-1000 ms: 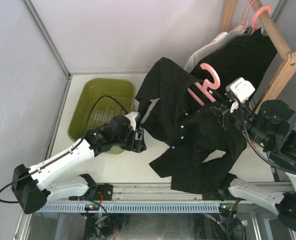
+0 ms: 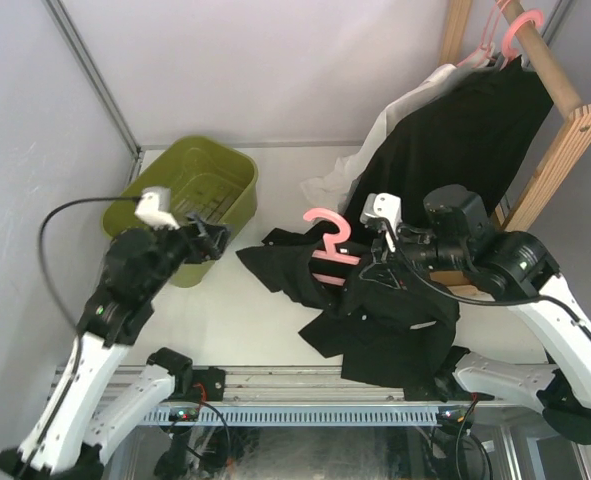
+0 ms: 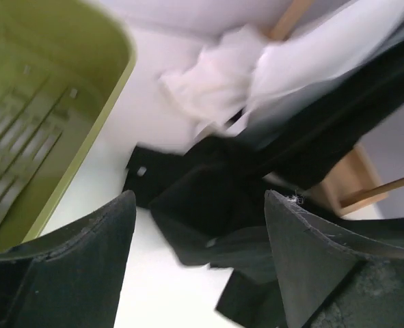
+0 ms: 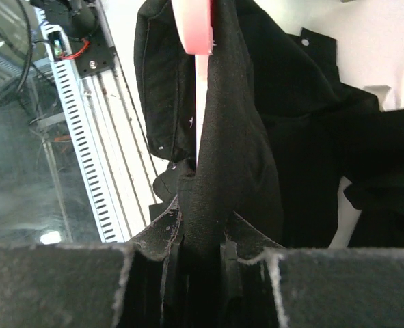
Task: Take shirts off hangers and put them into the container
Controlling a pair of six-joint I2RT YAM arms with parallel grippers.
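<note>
A black shirt (image 2: 385, 335) lies crumpled over the right half of the table, with a pink hanger (image 2: 331, 245) partly inside it. My right gripper (image 2: 375, 260) is shut on the shirt's cloth; in the right wrist view a fold runs between its fingers, with the hanger (image 4: 192, 24) just beyond. My left gripper (image 2: 207, 238) is above the green bin's right side, apart from the shirt, its fingers spread with nothing between them in the blurred left wrist view.
The green bin (image 2: 145, 182) stands at the back left. A wooden rack (image 2: 565, 120) at the right holds other hangers with black and white garments (image 2: 455, 130). Bare table shows at the front left.
My right gripper has moved left and toward the front with the shirt and hanger, which now sit lower in the top view. My left arm has swung left, away from the shirt.
</note>
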